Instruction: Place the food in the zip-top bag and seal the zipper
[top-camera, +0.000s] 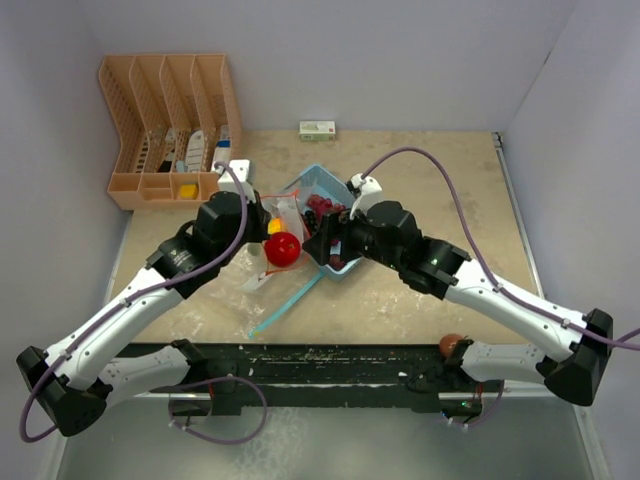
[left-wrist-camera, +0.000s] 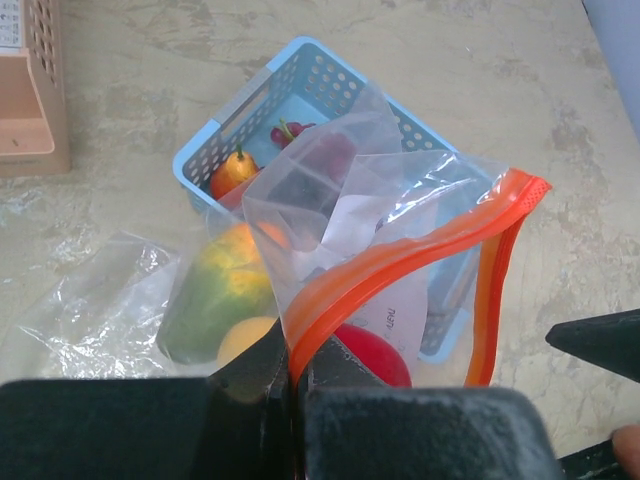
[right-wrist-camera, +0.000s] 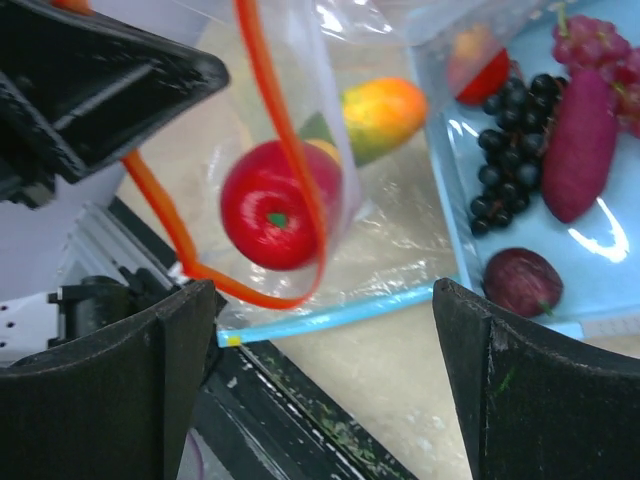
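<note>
The clear zip bag has an orange zipper rim (left-wrist-camera: 400, 270), its mouth gaping. My left gripper is shut on that rim at one side. Inside the bag show a red tomato (right-wrist-camera: 275, 205), a green-and-yellow mango (left-wrist-camera: 222, 290) and a yellow round fruit (left-wrist-camera: 246, 338). Just right of the tomato in the top view, my right gripper (top-camera: 312, 250) stands open, facing the bag mouth. Its fingers (right-wrist-camera: 480, 365) are apart, with nothing gripped between them.
The blue basket (top-camera: 318, 178) behind the bag holds grapes (right-wrist-camera: 515, 150), a purple eggplant (right-wrist-camera: 580, 150) and a dark round fruit (right-wrist-camera: 522, 280). A brown round fruit (top-camera: 453, 345) lies at the front ledge. A divided peach-coloured rack (top-camera: 150, 190) stands back left.
</note>
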